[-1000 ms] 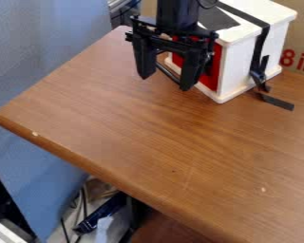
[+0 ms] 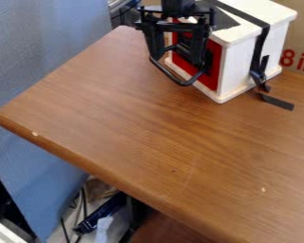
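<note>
My black gripper [image 2: 174,38] is at the top centre of the view, raised in front of the white box [image 2: 243,57] with a red front panel [image 2: 209,68]. Black straps run over the box, and a dark handle-like loop [image 2: 180,78] hangs below the gripper across the red panel. Whether the fingers are open or shut on anything is hard to tell.
The wooden table [image 2: 142,142] is bare from the middle to the front. A cardboard box [image 2: 298,38] stands behind at the right, a blue-grey partition [image 2: 41,57] at the left, and cables lie below the table's left edge.
My gripper has moved back, toward the box, and less of its fingers shows. The white box looks unmoved.
</note>
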